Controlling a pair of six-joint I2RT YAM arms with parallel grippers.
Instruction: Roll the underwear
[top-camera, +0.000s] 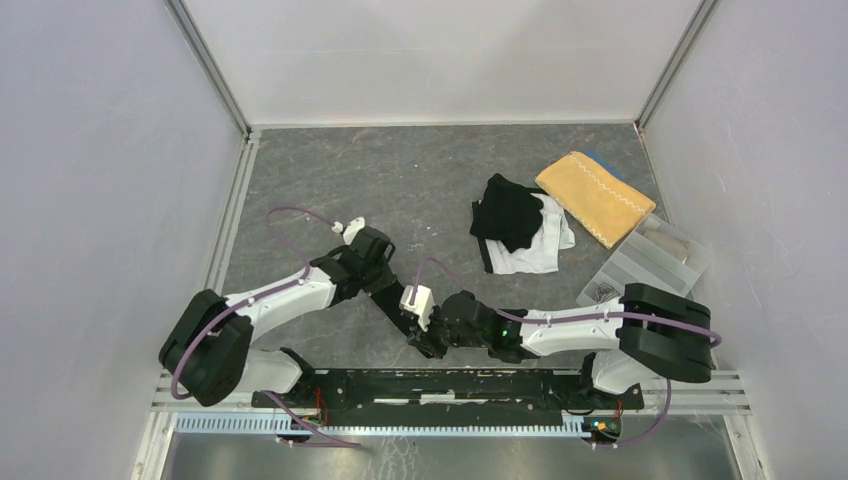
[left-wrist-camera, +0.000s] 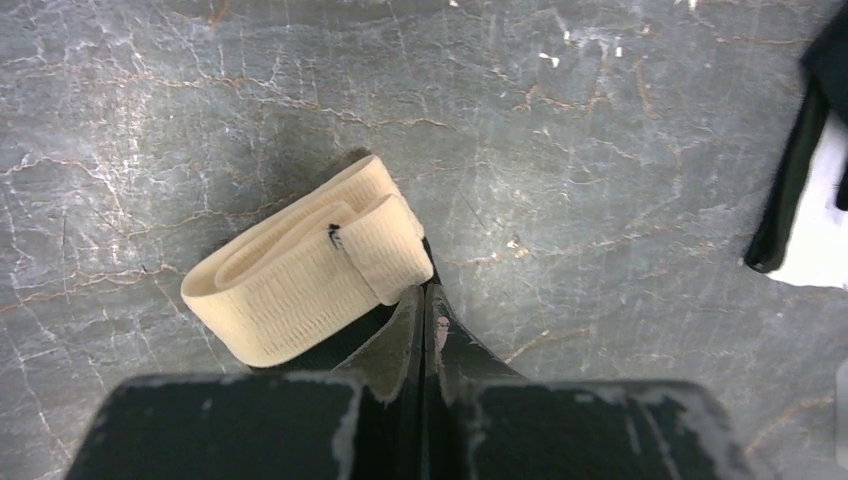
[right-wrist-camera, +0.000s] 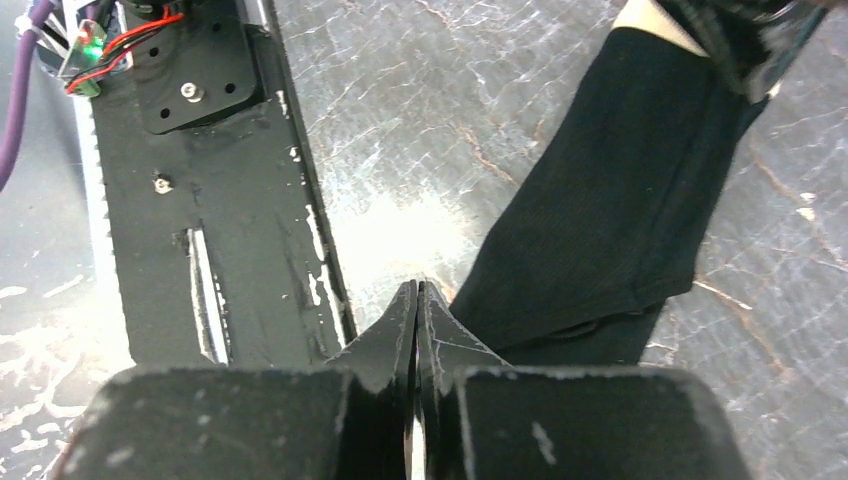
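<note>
The black underwear (top-camera: 388, 302) lies folded into a long strip near the front edge, partly hidden by both arms. In the left wrist view its cream waistband (left-wrist-camera: 280, 300) is at the upper end, with my left gripper shut at that band's edge; whether fabric is pinched between its tips cannot be seen. In the right wrist view the strip (right-wrist-camera: 610, 180) runs down to my right gripper at its lower end. The right fingertips look close together over the cloth's near corner.
A pile of black and white garments (top-camera: 508, 212), a folded yellow cloth (top-camera: 595, 197) and a clear divided box (top-camera: 650, 265) stand at the right. The back and left of the floor are clear. The black front rail (right-wrist-camera: 220, 280) borders the work area.
</note>
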